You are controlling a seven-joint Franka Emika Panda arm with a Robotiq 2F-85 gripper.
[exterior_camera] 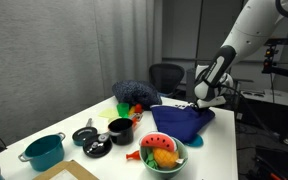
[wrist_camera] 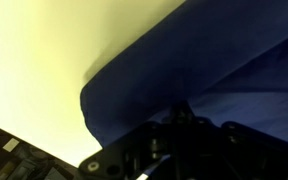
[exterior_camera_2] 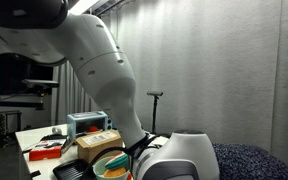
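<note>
A dark blue cloth (exterior_camera: 184,118) lies rumpled on the right part of the white table. At its far right portion, my gripper (exterior_camera: 196,103) reaches down onto the fabric. In the wrist view the blue cloth (wrist_camera: 149,75) fills much of the picture, with a crease running toward the fingertips. There my gripper is shut, and the fabric gathers at its dark tips; how much is pinched is too dark to see. The cloth's right edge stands close to the table's right end.
A bowl of toy fruit (exterior_camera: 162,155) stands in front of the cloth, left of a small blue dish (exterior_camera: 195,142). A black pot (exterior_camera: 121,131), a pan (exterior_camera: 85,134) and a teal pot (exterior_camera: 45,152) stand farther left. Some bare table (exterior_camera: 221,130) shows at right.
</note>
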